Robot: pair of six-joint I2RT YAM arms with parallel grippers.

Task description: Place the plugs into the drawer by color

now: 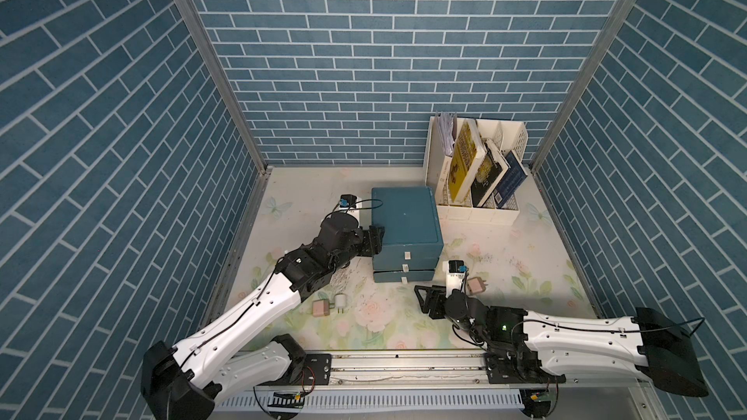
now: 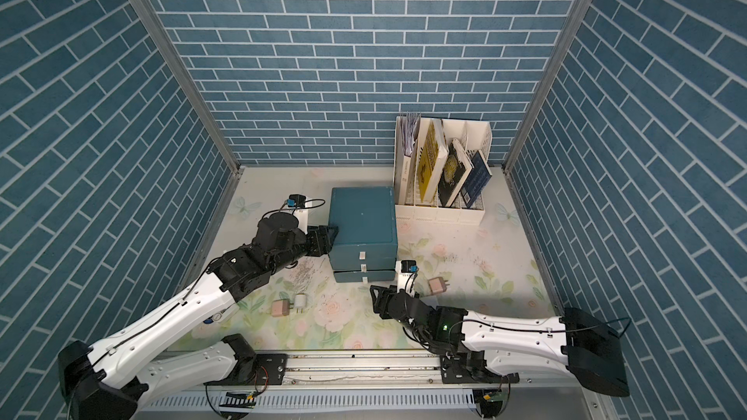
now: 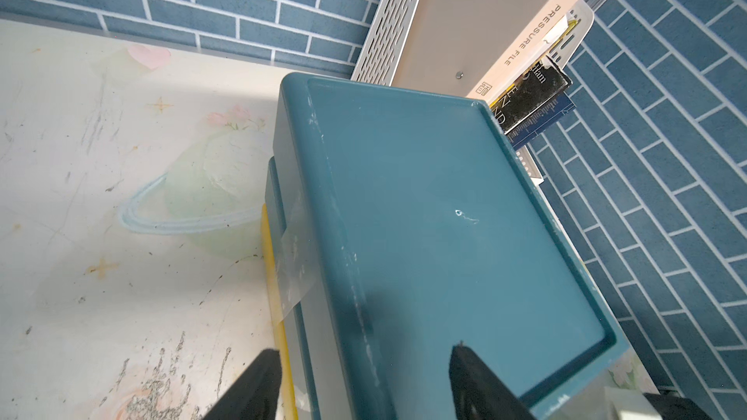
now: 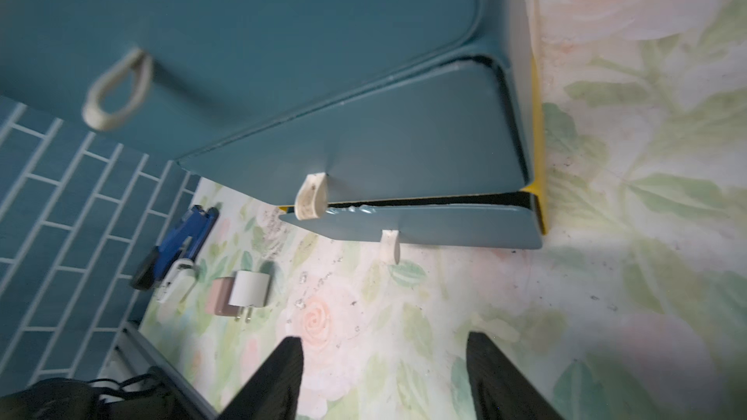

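Note:
A teal drawer box (image 1: 406, 214) stands mid-table; its bottom drawer (image 4: 459, 227) sits slightly out. My left gripper is open over the box's left top edge. My right gripper is open and empty, in front of and below the white drawer tabs (image 4: 311, 198). A pink plug (image 1: 320, 308) and a white plug (image 1: 340, 302) lie front left of the box; another pink plug (image 2: 437, 285) lies to its right.
A white file holder (image 1: 474, 214) with books stands back right. Blue and white items (image 4: 183, 237) lie at the left, partly hidden by my left arm in the top views. Brick-patterned walls enclose the table.

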